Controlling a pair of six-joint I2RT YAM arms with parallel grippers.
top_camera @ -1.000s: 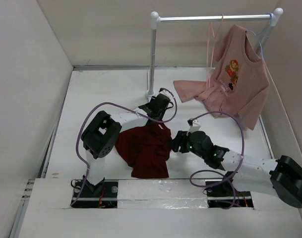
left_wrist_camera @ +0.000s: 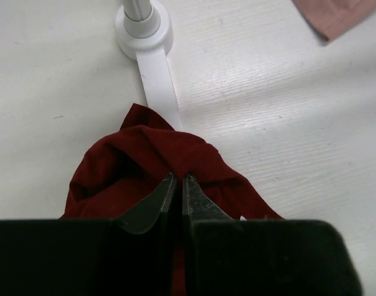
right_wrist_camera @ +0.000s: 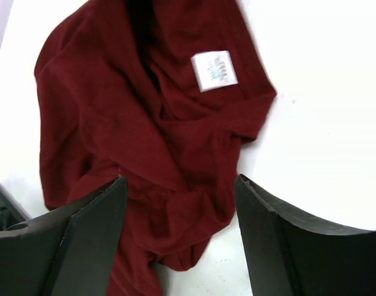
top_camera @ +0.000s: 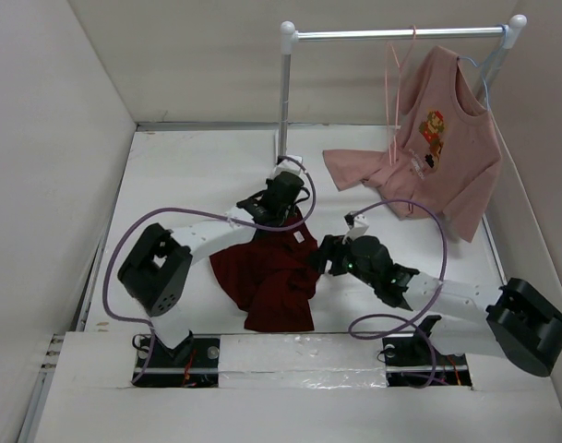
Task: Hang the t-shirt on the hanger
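Observation:
A dark red t-shirt (top_camera: 271, 281) lies crumpled on the white floor, a white label on it in the right wrist view (right_wrist_camera: 214, 70). My left gripper (top_camera: 285, 189) is shut on the shirt's upper folds by the rack's left foot. My right gripper (top_camera: 328, 254) is open beside the shirt's right edge. An empty pink hanger (top_camera: 396, 65) hangs from the rail (top_camera: 391, 35).
A pink t-shirt (top_camera: 447, 166) hangs on a blue hanger at the right of the rack, its lower part on the floor. The left post (top_camera: 283, 92) stands just behind my left gripper. The floor at left is clear.
My left arm has shifted up and left, raising the top of the red shirt slightly. The right arm has moved a little; the pink hanger sways.

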